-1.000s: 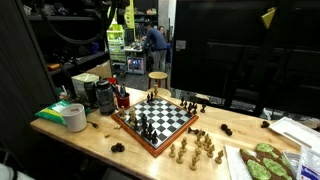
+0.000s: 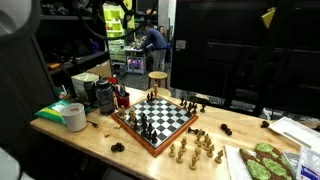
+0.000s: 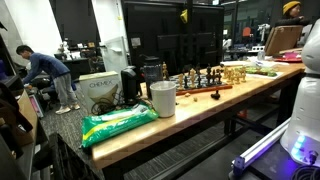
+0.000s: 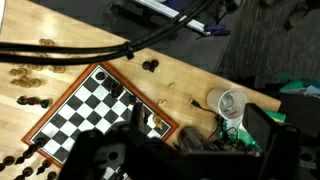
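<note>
My gripper is open high above the table, its two dark fingers wide apart at the lower part of the wrist view, with nothing held between them. Below it to the left lies the chessboard (image 4: 88,112), brown-rimmed with dark and light squares. Dark chess pieces (image 2: 148,130) stand along the board's near side. Several light wooden pieces (image 2: 196,152) are grouped on the table to the board's right. A white cup (image 4: 228,104) is seen from above, right of the board. In exterior view 1 the arm (image 2: 28,22) fills the upper left corner.
Dark canisters (image 2: 105,97) and a green packet (image 3: 120,122) stand near the white cup at the table's left end. A tray with green-topped items (image 2: 262,163) and a white tray (image 2: 296,132) lie at the right. A person (image 3: 48,72) stands in the background.
In exterior view 1 the arm has shifted and looms larger at the upper left. The chessboard, pieces and cup have stayed where they were.
</note>
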